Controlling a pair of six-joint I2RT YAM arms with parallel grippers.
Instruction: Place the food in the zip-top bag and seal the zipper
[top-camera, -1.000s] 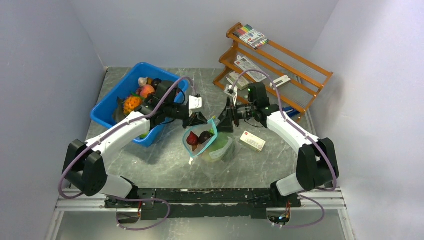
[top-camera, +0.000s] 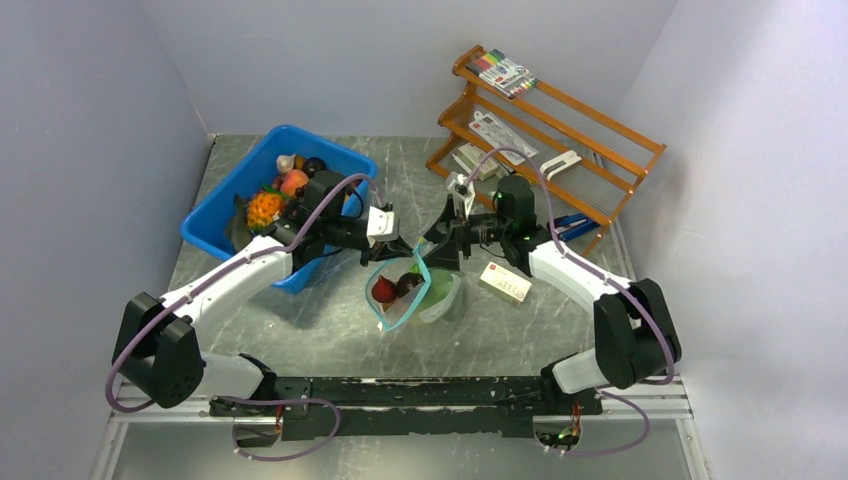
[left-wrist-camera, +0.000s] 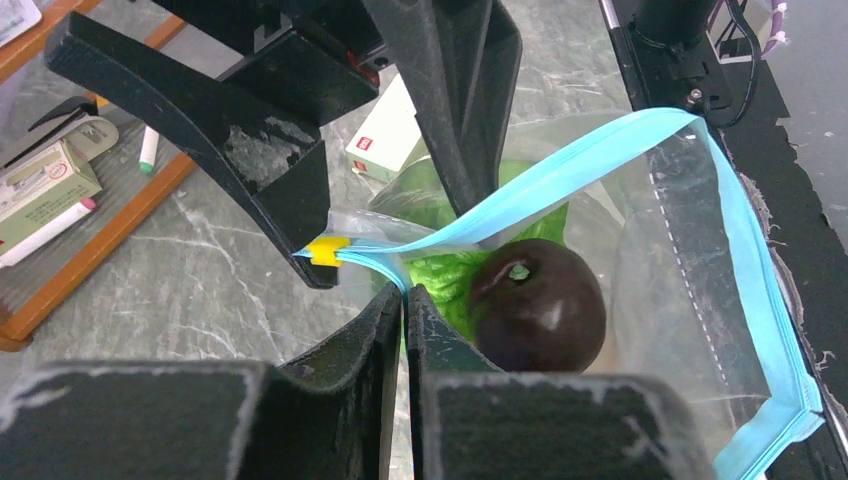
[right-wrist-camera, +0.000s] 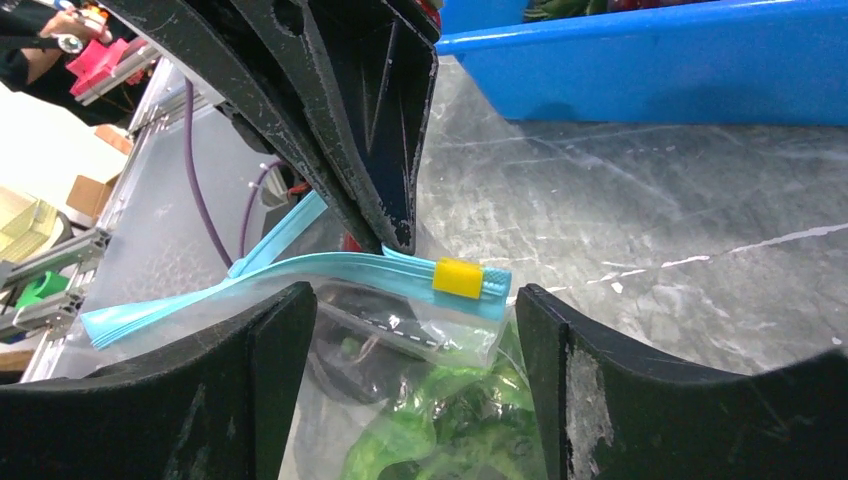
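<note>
The clear zip bag with its blue zipper rim stands between the arms, its mouth gaping toward the front. Inside lie a red onion-like item, a dark round fruit and green leaves. My left gripper is shut on the blue zipper rim, near the end with the yellow slider. My right gripper is open, one finger to each side of that yellow slider end. In the left wrist view the slider shows close to a right fingertip.
A blue bin of produce stands at the left, behind the left arm. The wooden rack with pens and boxes fills the back right. A small white box lies right of the bag. The front of the table is clear.
Both grippers have shifted slightly, the left one a little left and toward the front. The bag's rim has moved and changed shape a little with it.
</note>
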